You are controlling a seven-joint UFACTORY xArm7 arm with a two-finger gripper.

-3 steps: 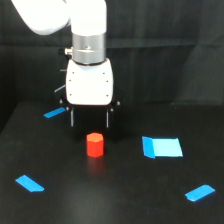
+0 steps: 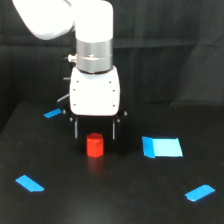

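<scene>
A small red block (image 2: pixel 95 146) stands on the dark table in the middle of the view. My gripper (image 2: pixel 95 133) points down with its two thin dark fingers spread wide, one on the left and one on the right of the block's line. The fingertips appear near the height of the block's top in the picture, with a gap on either side. Nothing is held. How far the gripper is from the block in depth cannot be told.
A light blue folded piece (image 2: pixel 167 147) lies to the right of the block. Blue tape strips mark the table at front left (image 2: pixel 29 184), front right (image 2: pixel 200 192) and back left (image 2: pixel 53 113). The table in front of the block is clear.
The gripper has come down and shifted slightly right, its fingers still spread. The red block is in the same place but looks darker, as if shaded.
</scene>
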